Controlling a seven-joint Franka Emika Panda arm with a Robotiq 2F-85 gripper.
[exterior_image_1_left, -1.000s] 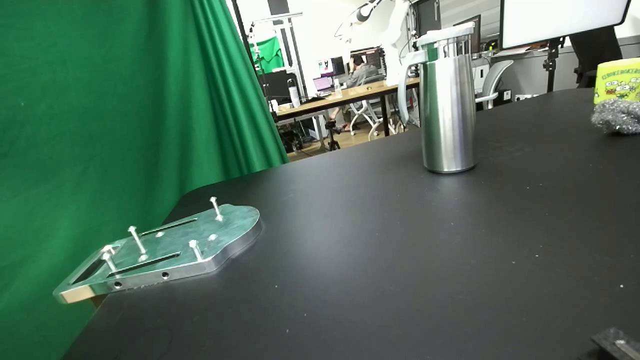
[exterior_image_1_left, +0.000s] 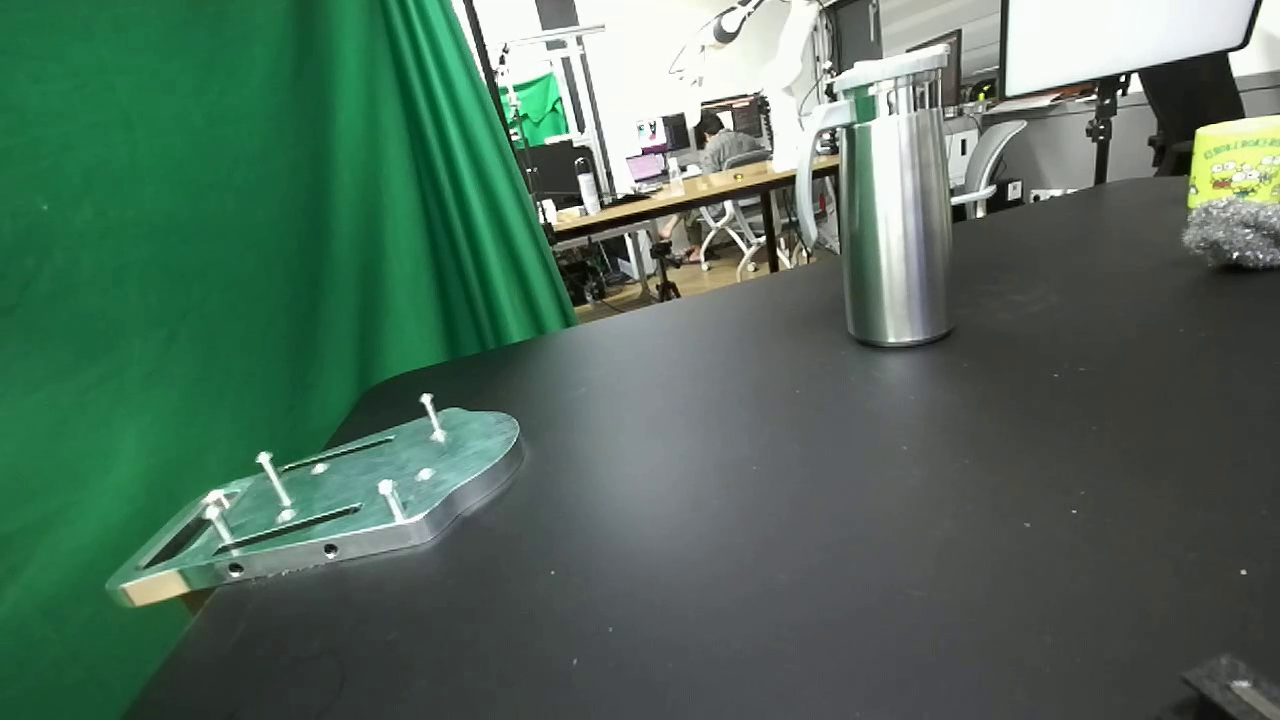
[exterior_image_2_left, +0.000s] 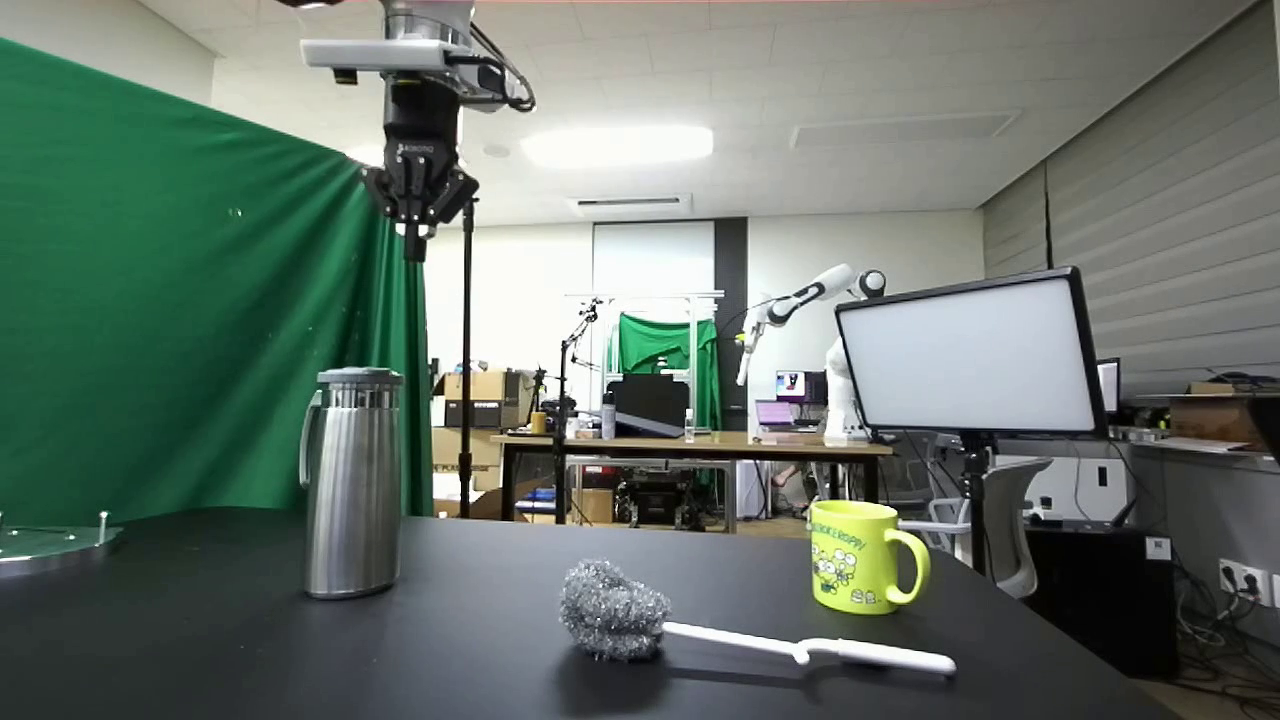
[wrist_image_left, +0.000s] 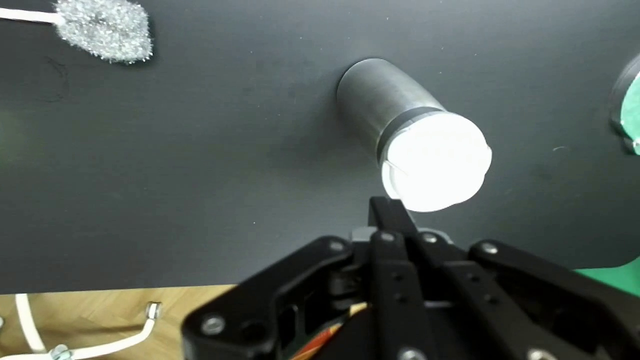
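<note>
High above the table, my gripper (exterior_image_2_left: 415, 246) points downward with its fingers together and nothing showing between them. A steel pitcher (exterior_image_2_left: 354, 498) with a grey lid stands upright below it, a clear gap apart. From the wrist view, the pitcher's lid (wrist_image_left: 441, 159) lies just beyond my fingertips. On the table to the right in exterior view 2 lie a brush with a silver tinsel head (exterior_image_2_left: 612, 610) and a white handle (exterior_image_2_left: 870, 653). Behind the handle stands a lime-green mug (exterior_image_2_left: 849, 558), upright, its handle facing right.
A metal plate with upright bolts (exterior_image_1_left: 468, 450) sits at the table's edge by the green curtain (exterior_image_1_left: 180, 240). Bare black tabletop (exterior_image_1_left: 780, 504) stretches between plate and pitcher. A lit panel (exterior_image_2_left: 972, 354) stands behind the mug.
On the table nothing has shifted in exterior view 1. Only the person seated in the background has changed posture slightly.
</note>
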